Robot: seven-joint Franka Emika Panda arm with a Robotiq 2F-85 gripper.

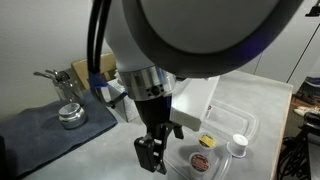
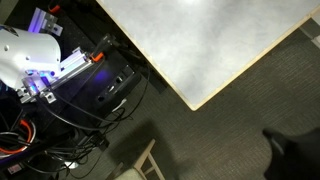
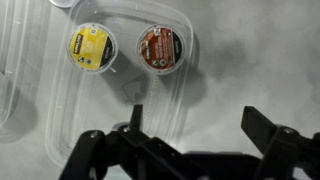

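Observation:
My gripper stands open over the table, its dark fingers wide apart and nothing between them. In the wrist view a yellow-topped pod [image 3: 93,47] and a brown-and-orange-topped pod [image 3: 162,48] sit in a clear plastic tray [image 3: 60,125], both ahead of the fingers. Exterior view 1 puts the gripper [image 1: 163,141] just left of the brown pod [image 1: 199,163] and the yellow pod [image 1: 206,140], apart from both. Over to their right is a white pod [image 1: 238,145].
A dark cloth [image 1: 40,135] lies at the left, bearing a metal pot [image 1: 72,115] and a utensil holder [image 1: 66,87]. Behind the arm stands a white box [image 1: 125,107], partly hidden. Bare table [image 1: 95,160] shows left of the gripper.

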